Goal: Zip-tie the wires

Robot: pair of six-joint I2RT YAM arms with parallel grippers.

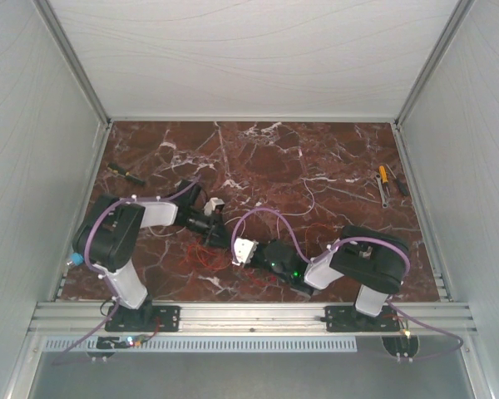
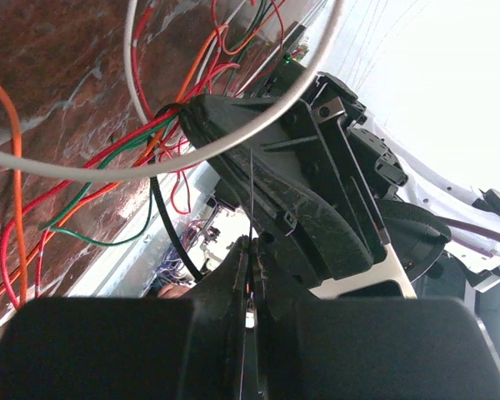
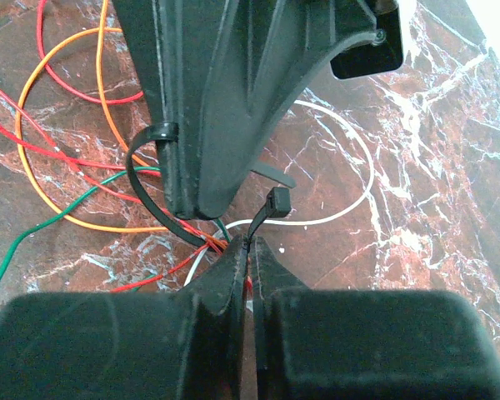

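Note:
Red, green, orange and white wires (image 2: 92,171) run together in a bundle over the marble surface. A black zip tie (image 3: 162,208) loops around the bundle. Its head (image 3: 277,200) pokes up just beyond my right gripper, which is shut on the strap near that head. In the left wrist view, a thin strip of the tie (image 2: 252,179) rises edge-on from between the fingertips of my left gripper, shut on it. The left gripper's dark finger (image 3: 200,100) stands close above the bundle in the right wrist view. How far the strap passes through the head cannot be told.
A loose white wire (image 2: 225,146) arches close in front of the left wrist camera. Hand tools, a screwdriver (image 1: 383,174) and a wrench (image 1: 381,193), lie at the far right; another tool (image 1: 126,174) lies far left. The table's back half is mostly clear.

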